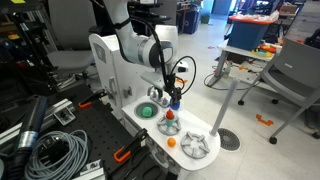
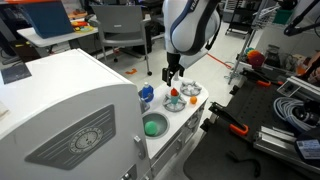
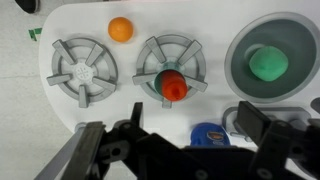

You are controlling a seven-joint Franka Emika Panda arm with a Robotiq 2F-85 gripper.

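Low over the white toy stove top hangs my gripper, its fingers wide apart with nothing between them. In the wrist view a red round object sits on a dark green piece on the middle grey burner, just ahead of the gap between the fingers. A blue bottle is seen from above beneath the fingers, its lower part hidden. An orange ball lies by the left burner. Inside the round sink rests a green round object.
A small faucet stands by the sink. The white cabinet wall rises beside the counter. Cables and clamps lie on the dark table. The counter's end around the far burner is clear except for an orange ball.
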